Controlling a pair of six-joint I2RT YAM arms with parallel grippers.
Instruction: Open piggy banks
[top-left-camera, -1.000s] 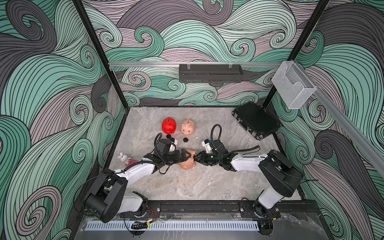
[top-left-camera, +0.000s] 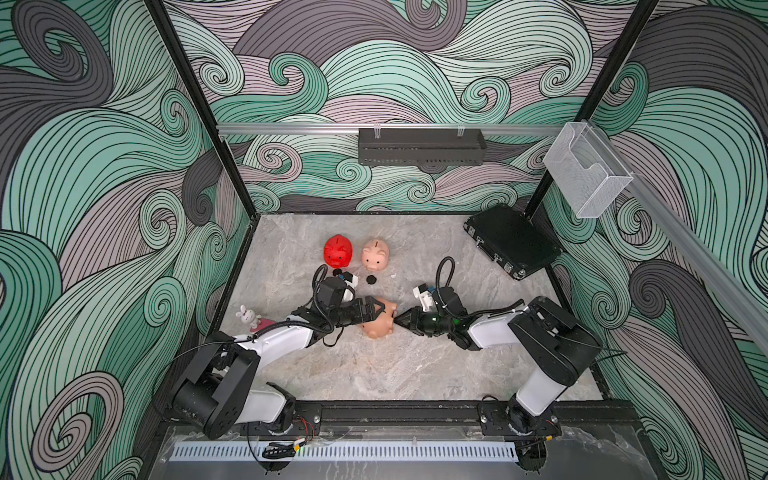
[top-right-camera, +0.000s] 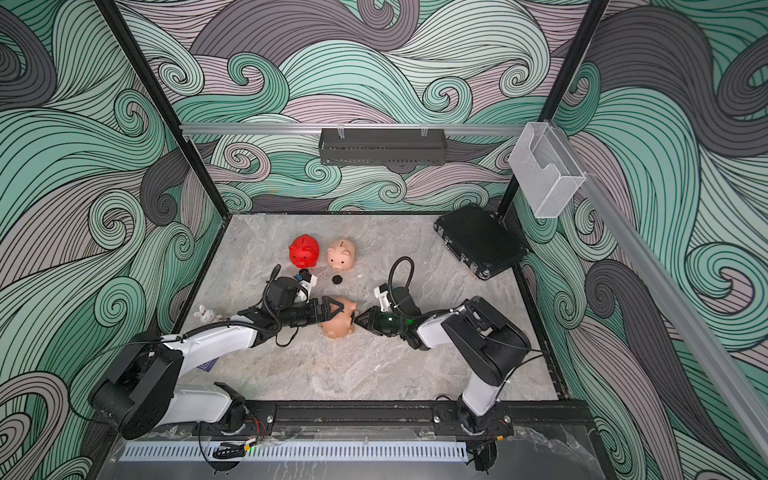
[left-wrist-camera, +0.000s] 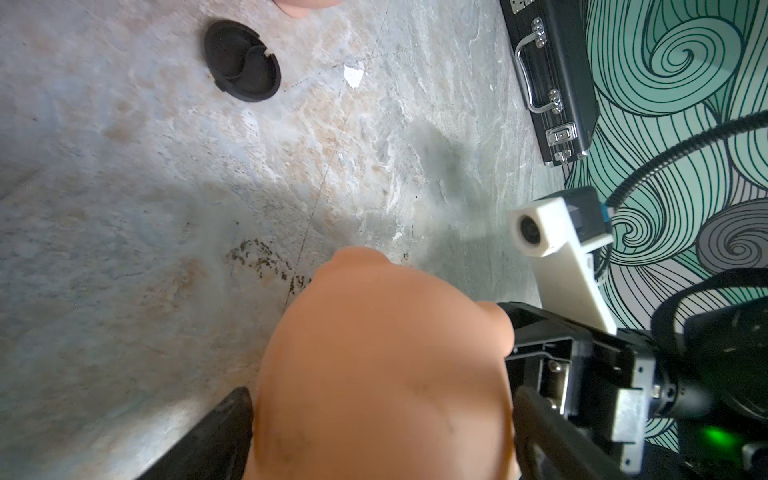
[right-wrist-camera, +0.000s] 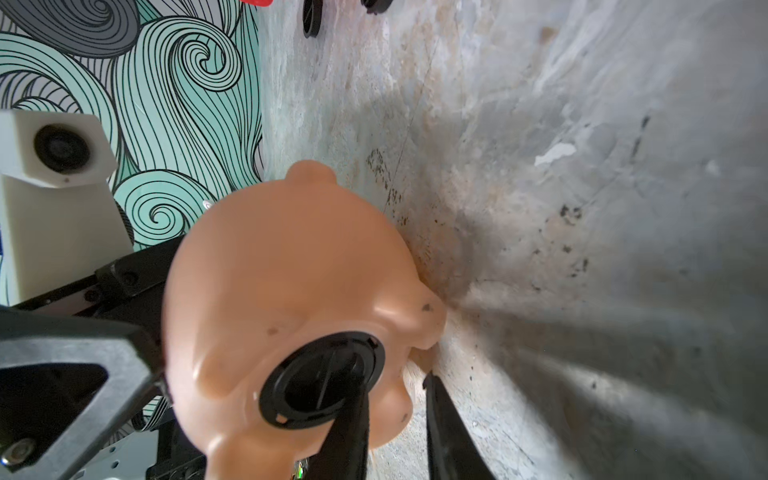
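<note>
An orange piggy bank (top-left-camera: 379, 326) lies on its side between my grippers, black plug (right-wrist-camera: 320, 377) in its underside facing my right gripper. My left gripper has its fingers around either side of the pig's body, standing open. My right gripper points at the underside beside the plug, fingertips slightly parted with nothing seen between them. A red piggy bank (top-left-camera: 337, 249) and a pale pink one (top-left-camera: 375, 253) stand behind, with loose black plugs (left-wrist-camera: 242, 62) in front of them.
A black case (top-left-camera: 512, 240) lies at the back right. A small white rabbit toy (top-left-camera: 246, 316) is at the left edge, partly behind the left arm. The back left and front middle of the table are clear.
My right gripper has shifted slightly right, its arm lifting and turning a little. The orange pig and left gripper have moved very slightly right and up.
</note>
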